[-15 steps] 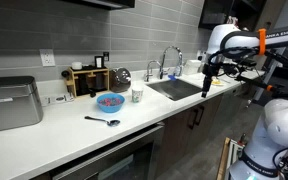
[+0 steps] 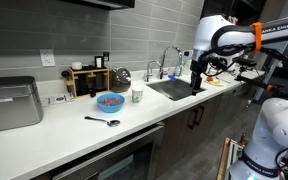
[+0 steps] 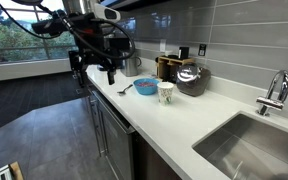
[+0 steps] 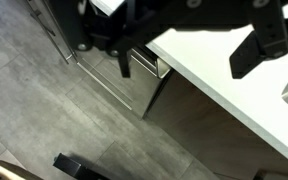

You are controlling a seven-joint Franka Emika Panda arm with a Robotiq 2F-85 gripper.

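My gripper (image 2: 196,86) is open and empty, raised in the air in front of the counter's edge. In exterior view 2 the gripper (image 3: 96,77) has its fingers spread wide apart. Between the dark fingers in the wrist view, only the counter edge, cabinet fronts and floor show. On the counter sit a blue bowl (image 2: 110,104) with reddish contents, a shiny metal spoon (image 2: 113,123) in front of it, and a patterned white cup (image 2: 137,91) to its right. All of these stand well away from the gripper.
The white counter (image 2: 64,138) has bare room along its front. A sink (image 3: 246,150) with a faucet (image 3: 276,88) lies at one end, a metal bread bin (image 2: 11,108) at the other. A wooden rack (image 2: 88,80) and dark round appliance (image 2: 120,80) stand by the wall.
In exterior view 1 my arm and gripper have risen and shifted slightly left over the last second. The things on the counter have not moved.
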